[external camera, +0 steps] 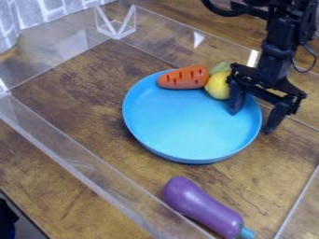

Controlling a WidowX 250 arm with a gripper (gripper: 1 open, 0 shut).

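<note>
A black gripper [259, 99] hangs at the right rim of a blue plate [185, 121], its fingers low around that rim beside a yellow toy [218, 86]. It holds nothing. An orange toy carrot [184, 77] lies at the plate's back rim, left of the yellow toy, which the gripper partly hides.
A purple toy eggplant [202, 207] lies at the front right, apart from the plate. Clear plastic walls cross the back left and front left. The wooden floor left of the plate [75, 84] is bare.
</note>
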